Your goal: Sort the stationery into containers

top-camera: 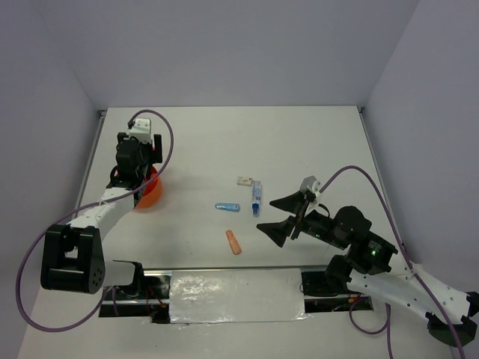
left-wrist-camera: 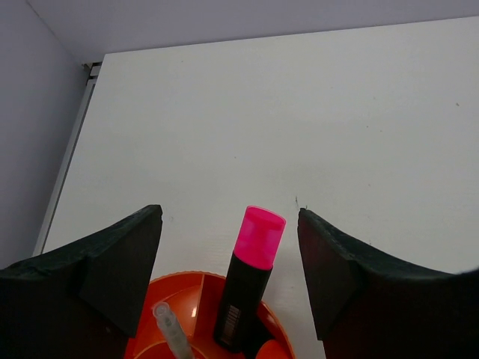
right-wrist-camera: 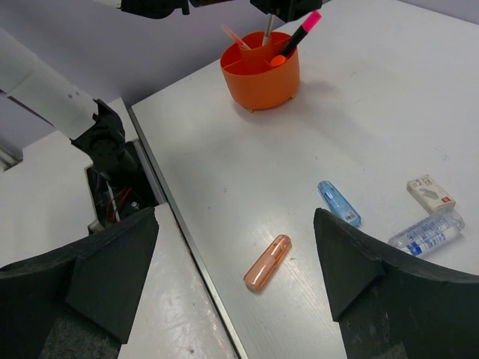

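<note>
An orange round organizer (top-camera: 150, 196) at the left holds several pens, among them a black marker with a pink cap (left-wrist-camera: 258, 238). Over it my left gripper is parted, its fingers either side of the marker's top, touching nothing. On the right of the table my right gripper (top-camera: 281, 217) hangs open and empty. Below it on the table lie an orange piece (right-wrist-camera: 267, 263), a small blue piece (right-wrist-camera: 338, 203), a white eraser-like block (right-wrist-camera: 430, 193) and a clear bottle-like item with blue (right-wrist-camera: 428, 233).
The white table (top-camera: 307, 142) is otherwise clear at the back and right. Grey walls surround it; the table's front edge runs beside the orange piece.
</note>
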